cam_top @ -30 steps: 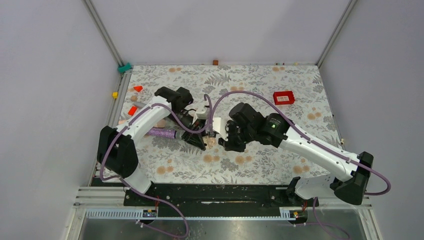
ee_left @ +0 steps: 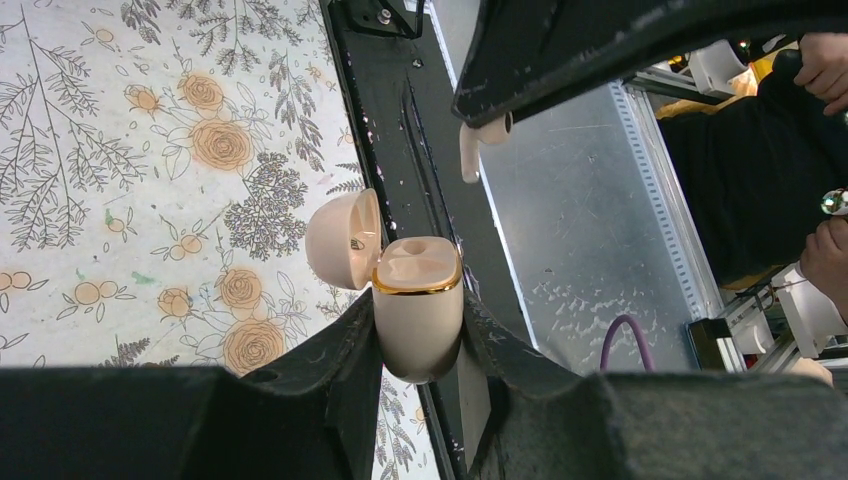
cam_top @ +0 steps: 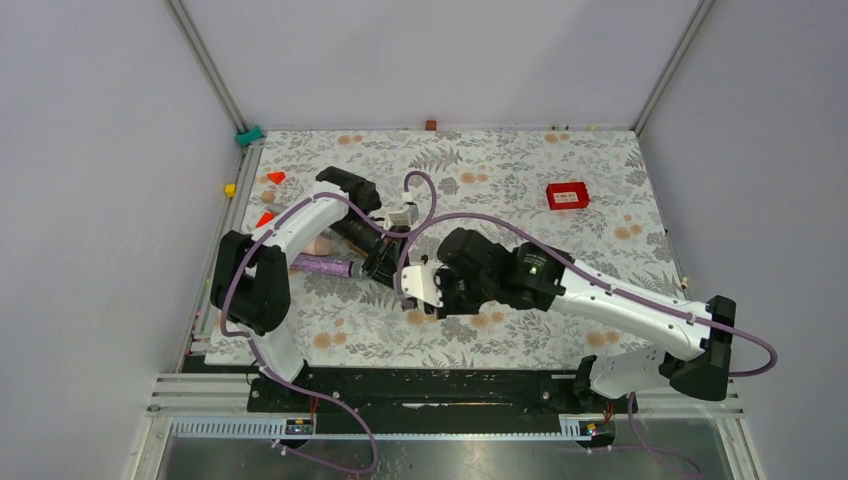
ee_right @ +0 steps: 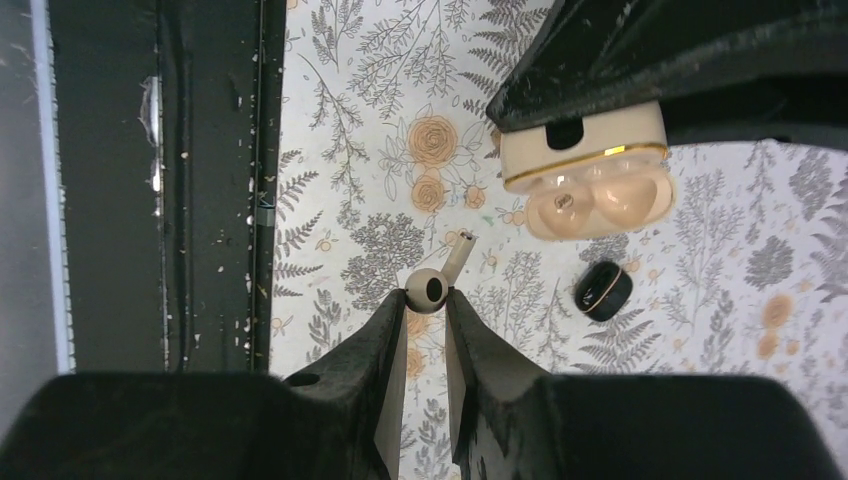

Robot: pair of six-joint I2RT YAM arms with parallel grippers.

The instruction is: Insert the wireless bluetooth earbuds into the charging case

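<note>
In the left wrist view my left gripper is shut on the cream charging case (ee_left: 415, 330), which has a gold rim. Its lid (ee_left: 340, 240) hangs open to the side. From the right wrist view, two hollows show in the case (ee_right: 585, 135), and no earbud is visible in it. My right gripper is shut on a cream earbud (ee_right: 428, 288), its stem pointing up and away. That same earbud (ee_left: 485, 140) appears in the left wrist view, stem down, apart from the case. The top view mostly hides both behind the arms.
A small black cylinder (ee_right: 603, 291) shows beyond the case. On the table are a red box (cam_top: 567, 196) at the back right, a purple glittery tube (cam_top: 322, 265) by the left arm and red pieces (cam_top: 276, 177) at the left. The table's right half is largely clear.
The right gripper has moved left and slightly toward the front, nearer the left gripper. The left arm has shifted a little; the case, visible between the grippers before, is now largely covered.
</note>
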